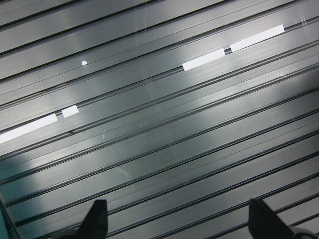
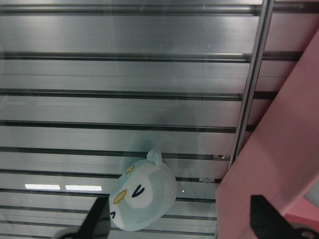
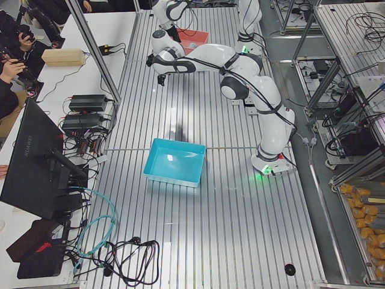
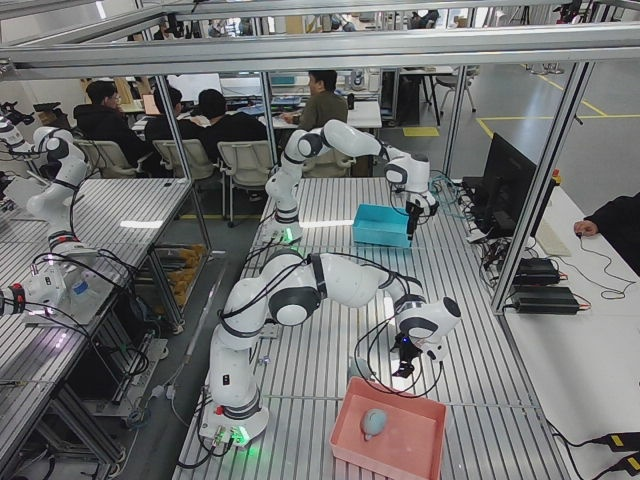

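Observation:
A pale blue plush toy with a yellow beak lies on the slatted surface beside the pink bin, below my right gripper, which is open and empty. Another pale blue object sits inside that bin. In the camera right view my right gripper hangs just behind the bin. My left gripper is open over bare slats, with nothing between its fingers; in the camera right view it is near the blue bin, whose interior looks empty in the camera left view.
A monitor, power units and cables line the side of the table. Loose cable coils lie at the near left in the camera left view. An upright frame post stands at the table edge. Bare slats separate the two bins.

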